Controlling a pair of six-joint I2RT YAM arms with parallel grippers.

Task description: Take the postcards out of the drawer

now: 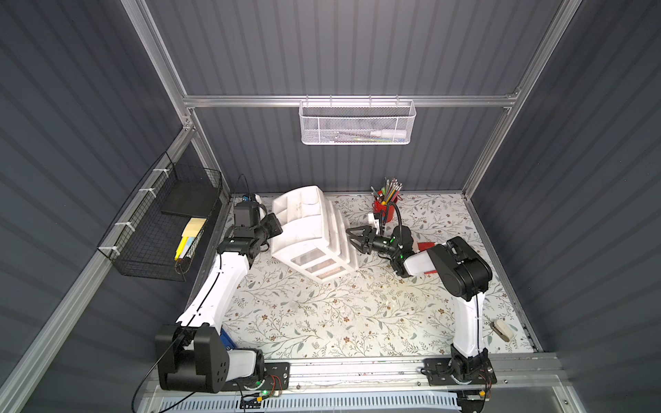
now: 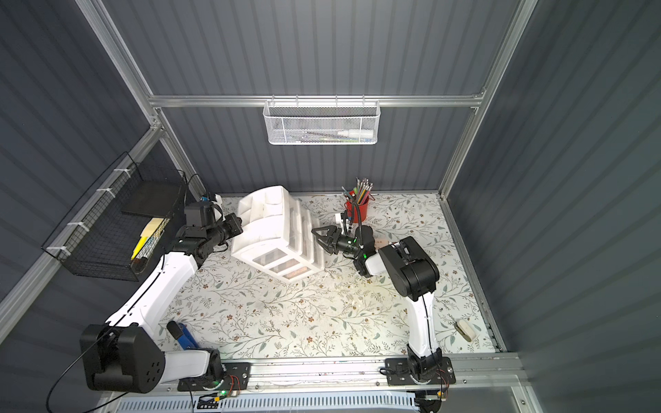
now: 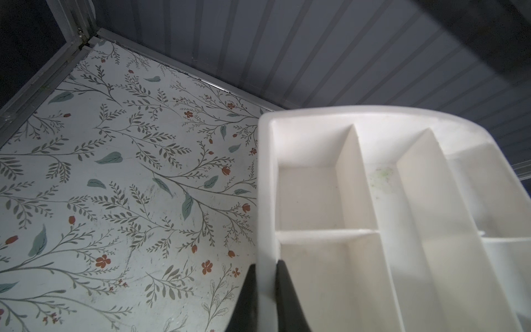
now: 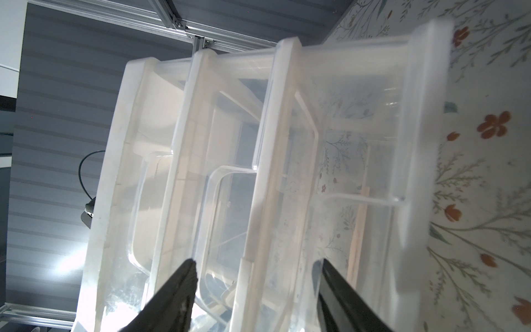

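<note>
A white drawer unit point(image 1: 301, 230) stands left of the table's middle, with open compartments on top and clear drawers facing right. Its thin side rim point(image 3: 267, 182) runs between the fingers of my left gripper, which is shut on it. My right gripper point(image 1: 350, 239) stands open in front of the drawer fronts, with nothing gripped. In the right wrist view its fingers point(image 4: 176, 296) appear on either side of a frame edge between two drawers. Inside the lowest clear drawer point(image 4: 354, 138) a thin brownish edge shows; I cannot tell whether it is the postcards.
A red cup point(image 1: 383, 206) of pencils stands behind my right gripper. A red flat item point(image 1: 428, 247) lies partly under the right arm. A white mesh basket point(image 1: 357, 124) hangs on the back wall, a black one point(image 1: 148, 234) at left. The front table is clear but for a blue item at left and a small whitish block at right.
</note>
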